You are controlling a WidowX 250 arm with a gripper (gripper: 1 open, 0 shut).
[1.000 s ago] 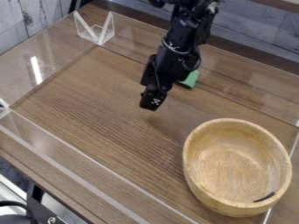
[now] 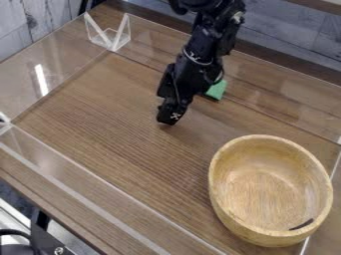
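The black robot arm [image 2: 204, 45] reaches down from the top middle to the wooden tray floor, where its gripper [image 2: 170, 105] hangs low over bare wood, its fingers apart. A green object [image 2: 216, 88] lies just behind and right of the gripper, partly hidden by the arm.
A large tan bowl [image 2: 266, 174] fills the lower right. A clear plastic V-shaped piece [image 2: 110, 30] stands at the back left, and another piece sits at the left edge. The middle and left of the wooden floor are clear.
The arm has moved a little to the left, with the gripper still low near the same patch of wood. The bowl and green object have not moved.
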